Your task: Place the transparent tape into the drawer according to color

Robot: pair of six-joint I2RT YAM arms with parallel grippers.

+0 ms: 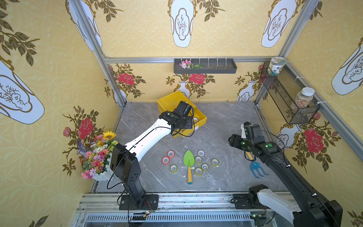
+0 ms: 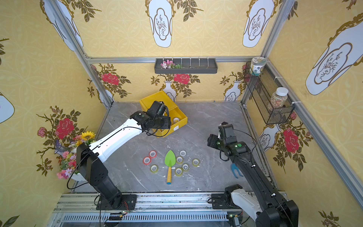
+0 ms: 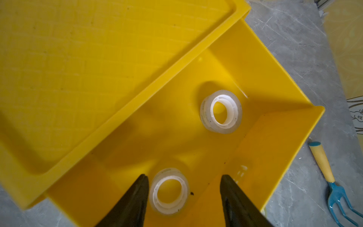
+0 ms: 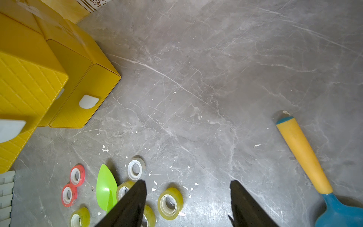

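The yellow drawer (image 3: 279,68) is pulled out of its yellow box. Two white tape rolls lie in it: one roll (image 3: 226,120) by the right wall, another roll (image 3: 154,194) lower down in the left wrist view. Above that lower roll my left gripper is open, with its fingers apart and no roll gripped. On the table lie a white tape roll (image 4: 140,171), several yellowish tape rolls (image 4: 179,203) and two red tape rolls (image 4: 81,177). My right gripper hovers open and empty over the table to the right of the rolls.
A green trowel (image 1: 188,158) lies among the rolls, and a blue fork (image 1: 257,168) near the right arm. Flowers (image 1: 99,155) stand at the left; a wire basket (image 1: 289,100) hangs at the right. The table between the drawer and my right gripper is clear.
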